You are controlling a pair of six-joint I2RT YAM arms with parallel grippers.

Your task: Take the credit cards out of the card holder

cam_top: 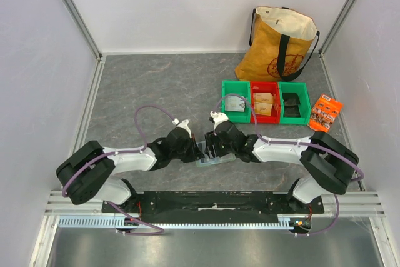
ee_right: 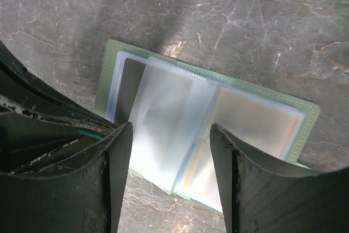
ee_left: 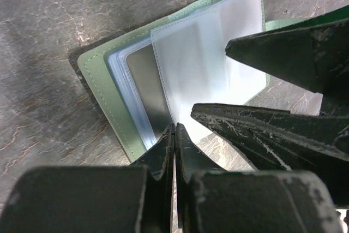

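Observation:
The card holder (cam_top: 217, 160) lies open on the table between my two grippers, pale green with clear sleeves. A grey card (ee_left: 146, 80) shows through one sleeve in the left wrist view, partly covered by a raised translucent flap (ee_left: 202, 53). My left gripper is shut, its tips at the flap's lower edge; whether the thin film is between them cannot be seen. Above the holder my right gripper stands part open, fingers either side of the flap and nothing gripped between them. Behind the flap, a beige-toned sleeve (ee_right: 245, 118) shows.
Green and red bins (cam_top: 265, 120) stand at the back right, holding pale and dark items. Beside them are an orange packet (cam_top: 325, 113) and a yellow bag (cam_top: 275, 45). The table's left and back (cam_top: 156, 85) left are clear. Both grippers are very close together.

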